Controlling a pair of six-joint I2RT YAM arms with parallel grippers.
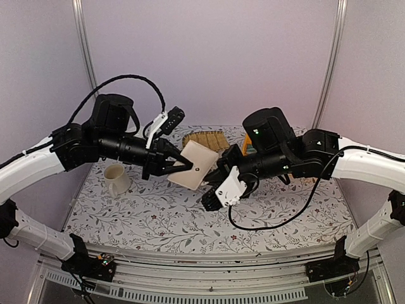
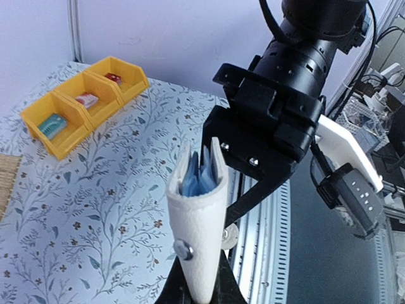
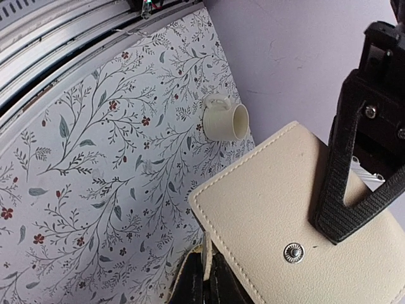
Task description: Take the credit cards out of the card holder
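Note:
A cream card holder (image 1: 193,166) hangs tilted above the table, with my left gripper (image 1: 182,163) shut on it. In the left wrist view the holder (image 2: 197,237) stands edge-on; blue cards (image 2: 198,180) show inside its open top. My right gripper (image 1: 212,179) is shut close to the holder's right edge. From the right wrist, the holder's flat face with its snap (image 3: 293,253) fills the lower right. A thin pale strip (image 3: 207,253) shows at the right fingertips; whether they pinch it is unclear.
A yellow bin with three compartments, each holding a small item, stands at the back right. A white mug (image 1: 116,180) is at the left and a bamboo mat (image 1: 205,140) at the back. The patterned table front is clear.

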